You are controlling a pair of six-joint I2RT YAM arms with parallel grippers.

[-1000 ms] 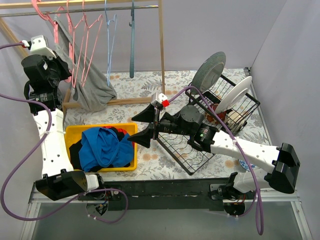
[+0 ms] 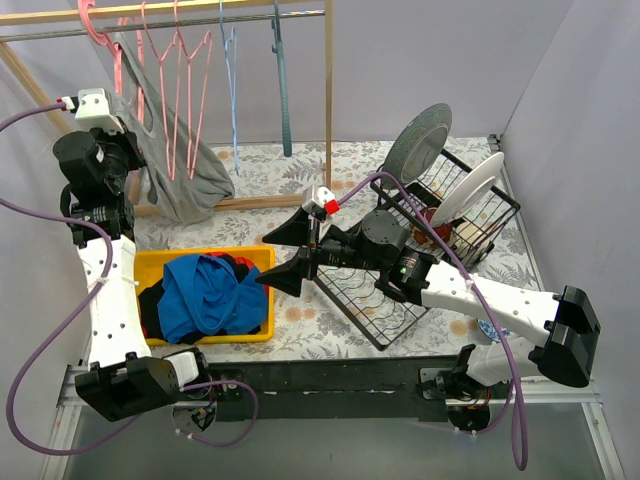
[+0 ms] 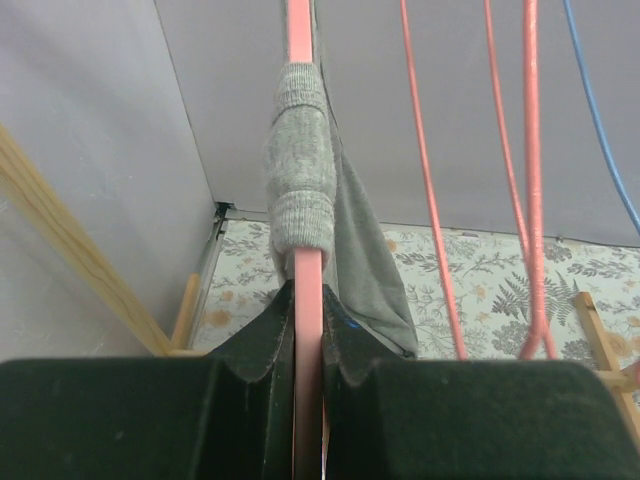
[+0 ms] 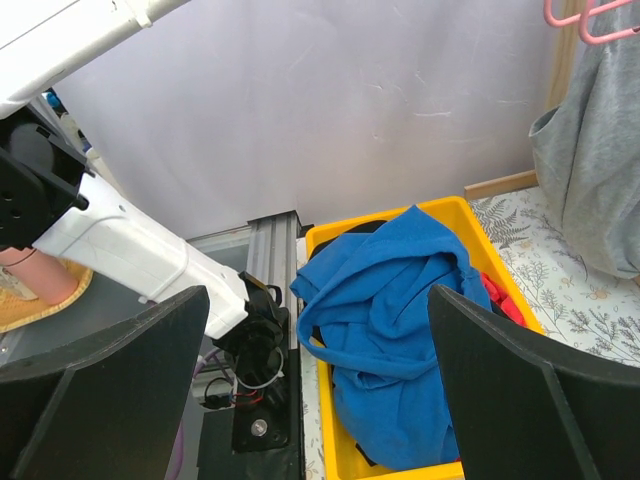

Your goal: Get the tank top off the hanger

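The grey tank top (image 2: 190, 180) hangs from a pink hanger on the rail, at the upper left in the top view. In the left wrist view, its strap (image 3: 300, 160) is bunched around the pink hanger (image 3: 308, 310), and my left gripper is shut on that hanger below the strap. In the right wrist view the tank top (image 4: 590, 170) hangs at the upper right. My right gripper (image 2: 289, 257) stands open over the area right of the yellow bin, with nothing between its fingers.
More pink and blue hangers share the wooden rack (image 2: 328, 80). A yellow bin (image 2: 262, 320) of blue, red and black clothes lies below. A dish rack (image 2: 480, 230) with plates stands at the right.
My left gripper and the hanger it holds have moved slightly right and toward the front; the tank top and neighbouring hangers shifted with them. The right arm is unmoved.
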